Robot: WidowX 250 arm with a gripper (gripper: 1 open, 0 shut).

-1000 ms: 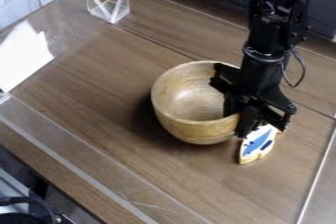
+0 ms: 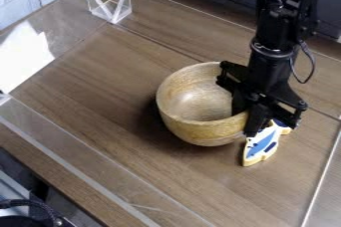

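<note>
A light wooden bowl (image 2: 193,107) sits near the middle of the wooden table (image 2: 100,92). My black gripper (image 2: 256,112) comes down over the bowl's right rim and is shut on it, as far as this view shows; the fingertips are partly hidden. Just right of the bowl, beneath the gripper, lies a white and blue flat object with a yellowish edge (image 2: 260,149), partly covered by the gripper.
A clear acrylic stand (image 2: 110,7) is at the back left, and a white sheet (image 2: 19,54) at the left edge. Clear strips run along the table's sides. The table left of the bowl is bare.
The bowl and my gripper have shifted very slightly to the right over the last second.
</note>
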